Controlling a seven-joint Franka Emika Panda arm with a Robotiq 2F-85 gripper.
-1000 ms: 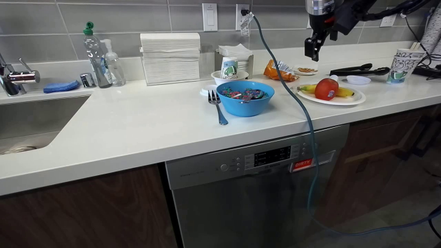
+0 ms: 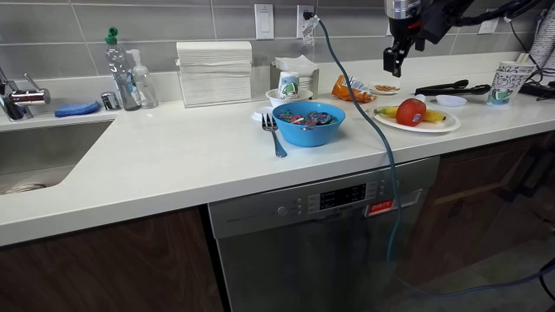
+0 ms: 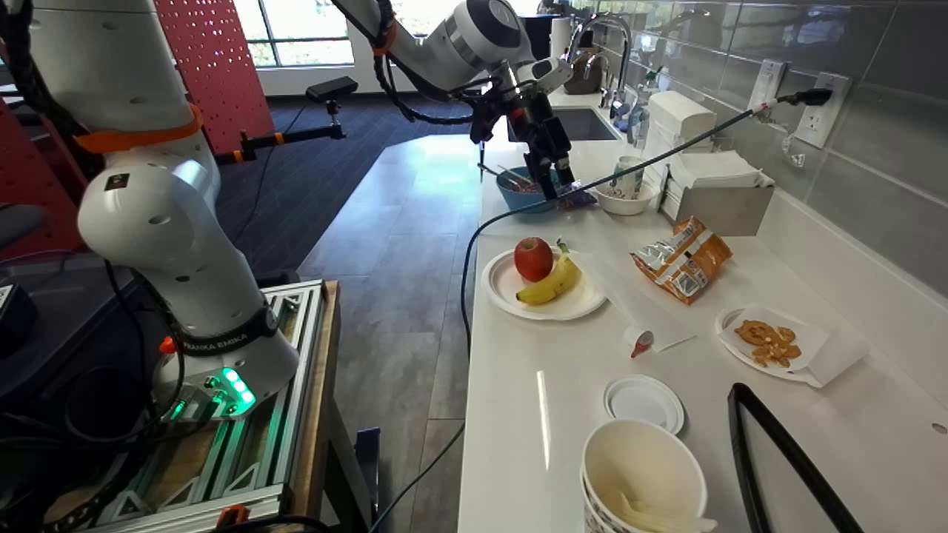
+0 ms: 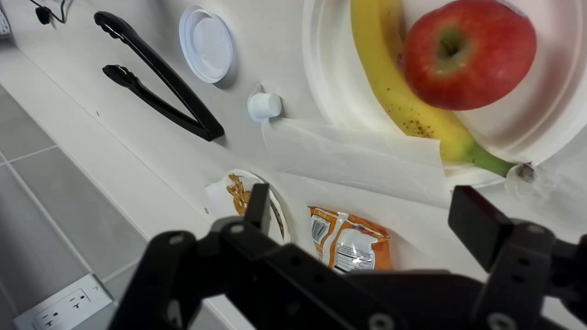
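Observation:
My gripper is open, with its two black fingers wide apart and nothing held between them. In exterior view 1 the gripper (image 2: 393, 62) hangs above the counter, higher than the plate with fruit. On the white plate (image 4: 324, 71) lie a red apple (image 4: 479, 60) and a yellow banana (image 4: 379, 66), the apple touching the banana. An orange snack bag (image 4: 352, 242) rests on the counter, lower in the wrist view and seen between the fingers. A blue bowl (image 2: 307, 135) of wrapped candies stands left of the plate, with a fork (image 2: 276, 139) beside it.
Black tongs (image 4: 176, 88), a white lid (image 4: 206, 44) and a small plate of cookies (image 3: 804, 377) lie on the counter. A patterned cup (image 2: 507, 86) stands at the right. The blue cable (image 2: 375, 125) crosses in front of the counter. Open counter (image 2: 156, 161) stretches toward the sink.

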